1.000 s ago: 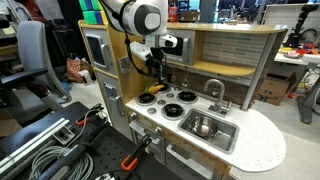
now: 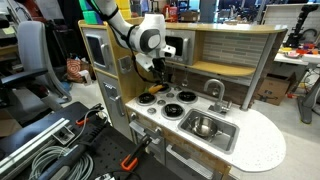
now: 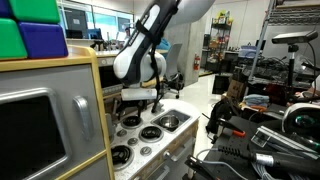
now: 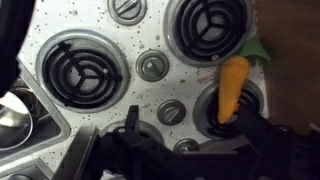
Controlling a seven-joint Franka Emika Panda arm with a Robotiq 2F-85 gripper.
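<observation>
An orange carrot toy (image 4: 233,88) with a green top lies across the edge of a coil burner (image 4: 228,112) in the wrist view. In exterior view 1 the carrot (image 2: 156,89) shows as a small orange streak at the back left of the stovetop. My gripper is open over the stove, its dark fingers spread at the bottom of the wrist view, with nothing seen held between them. The carrot's lower end comes close to the right finger; whether they touch cannot be told. From outside, the gripper (image 2: 160,76) hangs above the burners, small and blurred.
Several burners and knobs fill the stovetop, with a metal sink (image 2: 208,128) to its right and a faucet (image 2: 216,90) behind. A shelf (image 2: 224,68) overhangs the back. White counter (image 2: 258,140) at the right is clear.
Over the last second the white arm has shifted down and tilted slightly, and my gripper sits a little lower in exterior view 1. The carrot appears unmoved.
</observation>
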